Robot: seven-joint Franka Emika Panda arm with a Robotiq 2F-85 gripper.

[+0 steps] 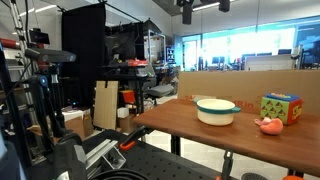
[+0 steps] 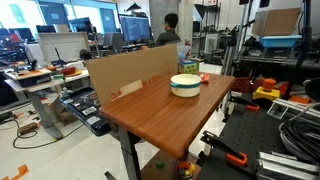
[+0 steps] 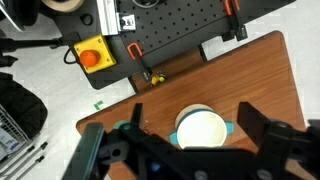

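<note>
My gripper [image 1: 205, 18] hangs high above the table at the top of exterior view 1, open, its two dark fingers apart with nothing between them. Below it, a white pot with a teal band [image 1: 216, 111] stands upright on the brown wooden table [image 1: 180, 122]. From above, in the wrist view, the round white pot [image 3: 203, 130] with its light-blue handles lies between and beyond the fingers, well clear of them. Exterior view 2 has the pot [image 2: 185, 86] toward the table's far half.
A pinkish-red object [image 1: 269, 126] and a colourful box [image 1: 281, 107] are right of the pot in exterior view 1. A cardboard panel [image 2: 130, 75] lines one table side. The dark base platform [image 3: 200, 30] adjoins the table. Much of the tabletop is bare.
</note>
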